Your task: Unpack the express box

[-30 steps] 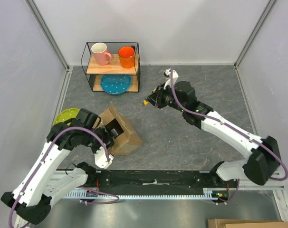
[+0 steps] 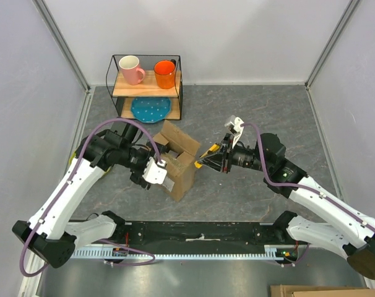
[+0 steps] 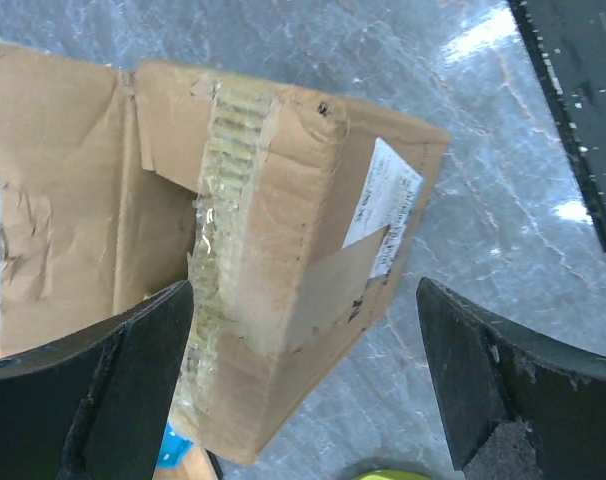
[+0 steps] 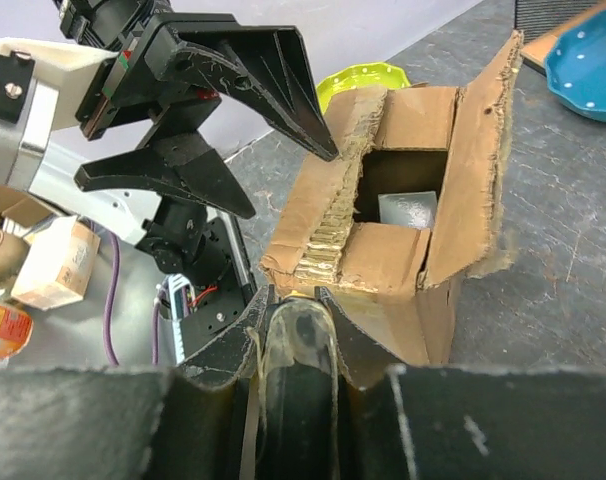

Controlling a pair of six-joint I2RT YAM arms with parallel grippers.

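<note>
The cardboard box stands upright near the middle with its flaps up; in the right wrist view its opening shows a silvery item inside. My left gripper is open over the box, whose taped edge and white label show between its fingers. My right gripper is at the box's right, holding a partly yellow tool, apparently a cutter; in its own view the fingers surround a dark, tape-covered handle, and whether they are fully closed on it is unclear.
A wire shelf at the back holds two mugs and a blue plate. A yellow-green plate lies at the left, largely behind my left arm. The table's right part is clear.
The box has moved right and turned, with its flap higher. My left gripper moved right with it; my right gripper came toward the front.
</note>
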